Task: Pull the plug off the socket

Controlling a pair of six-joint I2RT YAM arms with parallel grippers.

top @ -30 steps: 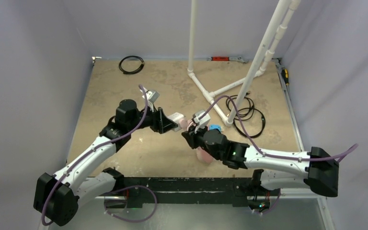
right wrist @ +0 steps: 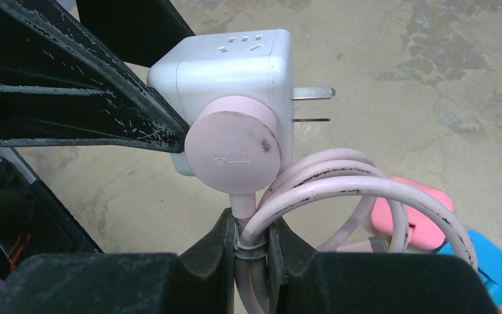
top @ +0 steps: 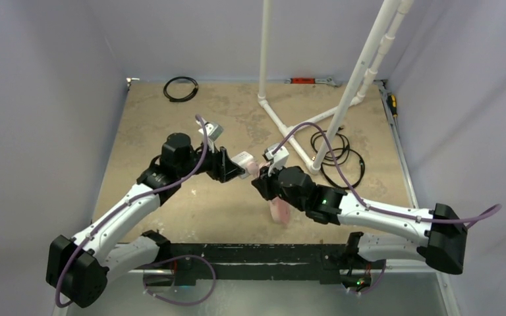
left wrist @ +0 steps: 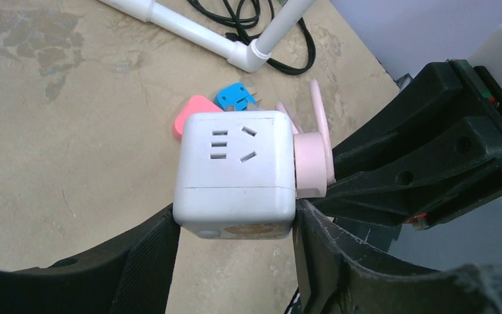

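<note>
The white cube socket (left wrist: 235,157) is clamped between the fingers of my left gripper, slot face showing in the left wrist view. A round pale pink plug (right wrist: 233,145) sits against one side of the socket, with no clear gap between them. Just below the plug, my right gripper is shut on its pink cord (right wrist: 353,190), which loops out to the right in that view. Two metal prongs (right wrist: 312,93) stick out from the socket. From above, the left gripper (top: 240,170) and right gripper (top: 258,178) almost meet over the table.
A blue plug (left wrist: 235,96) and a bright pink plug (left wrist: 193,112) lie on the table beyond the socket. White pipe framing (top: 280,122) and a coiled black cable (top: 342,155) occupy the back right. The left of the table is clear except for another coiled black cable at the back.
The pale pink plug remains against the socket.
</note>
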